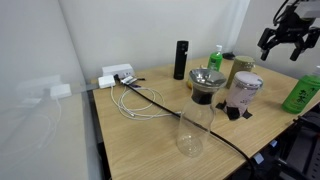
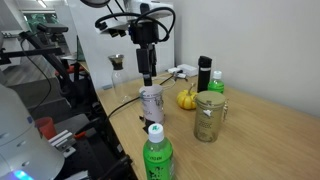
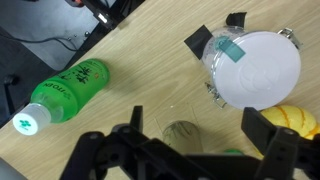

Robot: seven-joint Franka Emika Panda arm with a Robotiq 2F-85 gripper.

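Note:
My gripper point(image 1: 281, 49) hangs in the air at the upper right of exterior view 1, open, with nothing between its fingers. Seen from the wrist, the top of a tan can point(image 3: 182, 136) shows low between the two fingers, apart from them. The white-lidded jar point(image 3: 257, 66) stands to the upper right there, and a green bottle point(image 3: 75, 90) to the left. Exterior view 2 has the gripper point(image 2: 147, 78) above the pale jar point(image 2: 152, 103), with the can point(image 2: 209, 117) farther right and the green bottle point(image 2: 158, 157) nearer the camera.
A clear glass carafe with a metal funnel top stands on the table left of the jar. Behind are a black cylinder point(image 1: 181, 60), another green bottle point(image 1: 216, 60) and a yellow object point(image 2: 187, 98). A black cable point(image 1: 165, 106) crosses the table.

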